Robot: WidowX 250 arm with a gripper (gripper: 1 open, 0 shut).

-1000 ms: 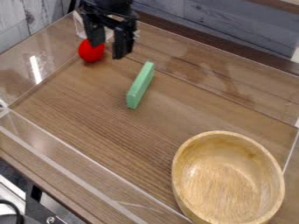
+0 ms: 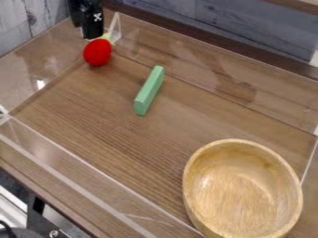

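Note:
The black gripper (image 2: 92, 28) is at the top left edge of the camera view, partly out of frame, above and behind a red round object (image 2: 99, 52) on the wooden table (image 2: 149, 158). A pale object, hard to make out, lies just beside the red one. A green bar (image 2: 149, 90) lies near the middle. Whether anything sits between the fingers is too small to tell.
A large round wooden bowl (image 2: 243, 186) fills the lower right. A grey wall runs along the back. The lower left of the table is clear.
The gripper has moved left and up, out toward the top left corner, uncovering more of the red object and the area beside it.

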